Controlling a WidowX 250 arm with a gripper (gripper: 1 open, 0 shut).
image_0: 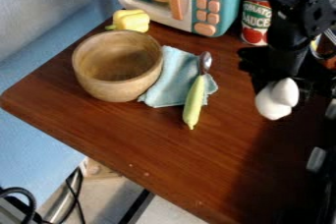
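The black robot arm reaches down on the right side, its gripper (278, 88) holding a white rounded object (273, 103), possibly a mushroom or egg-like toy, over the right part of the table. Whether the fingers are closed tightly is hard to see against the dark body. A wooden bowl (118, 79) sits at the left, beside a light blue cloth (167, 84). A spoon with a pale yellow-green handle (194, 102) lies on the cloth's right edge, pointing toward the front.
A toy microwave (217, 22) stands at the back, with a yellow object (130, 20) to its left and a tomato can (254, 31) to its right. The front of the wooden table (144, 149) is clear. Cables hang at the lower left.
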